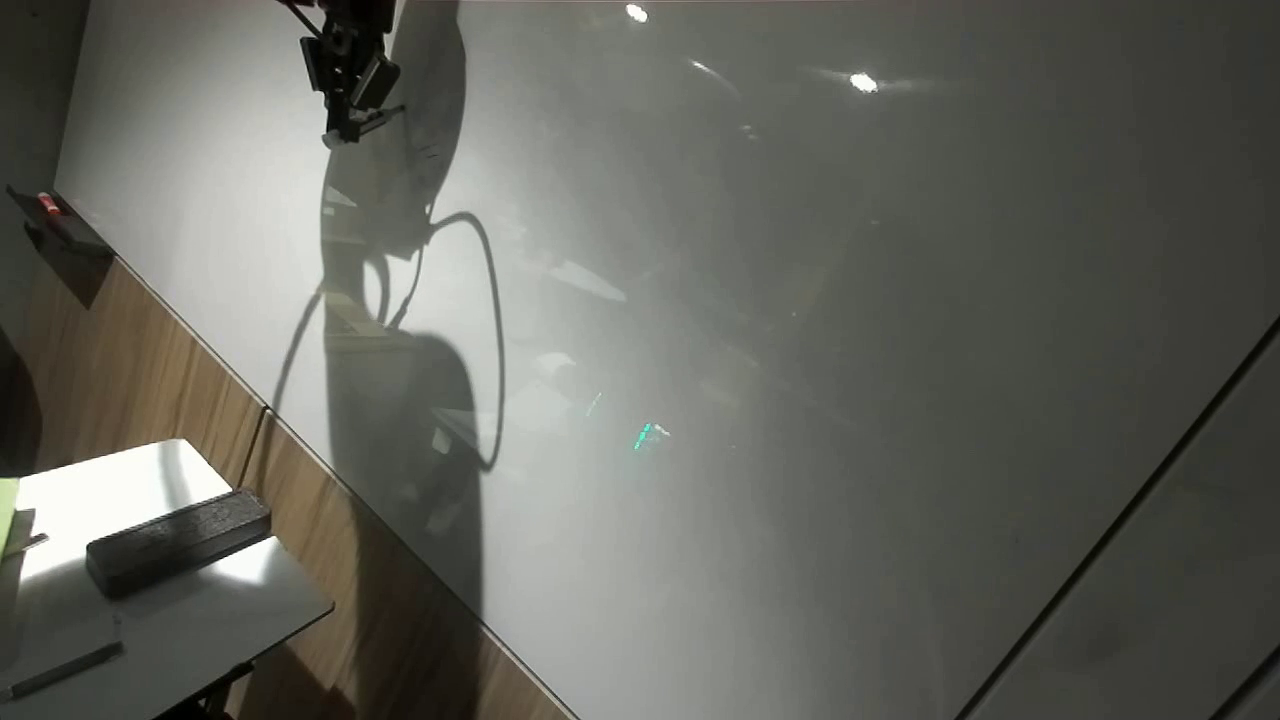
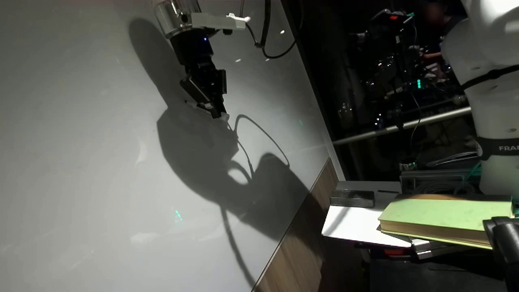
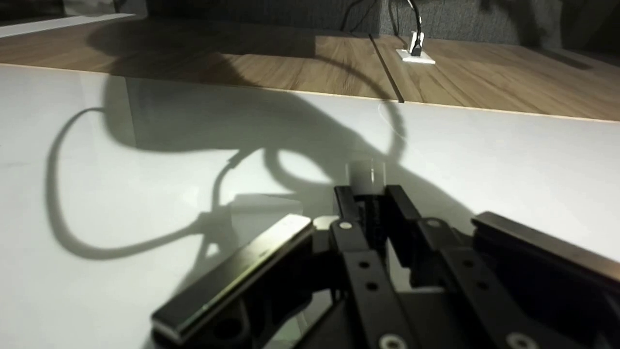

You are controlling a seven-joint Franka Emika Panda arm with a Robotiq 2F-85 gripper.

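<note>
At the top left of exterior view 1, my gripper (image 1: 348, 126) is beside the large whiteboard (image 1: 768, 360). A slim pen-like object (image 1: 385, 119), perhaps a marker, is between its fingers. In exterior view 2, the gripper (image 2: 216, 111) is shut on this pen (image 2: 193, 104), whose thin dark end points left toward the board. The pen's pale, rounded end (image 3: 366, 175) sticks out past the fingertips in the wrist view, with the gripper closed around its dark part. Whether the tip touches the board cannot be told. No clear pen stroke shows near it.
A small white table (image 1: 156, 648) carries a dark eraser-like block (image 1: 180, 540); a green book (image 2: 442, 212) is beside it. A tray with a red item (image 1: 50, 205) is at the board's lower edge. Broad board areas are free. The arm's shadow covers part.
</note>
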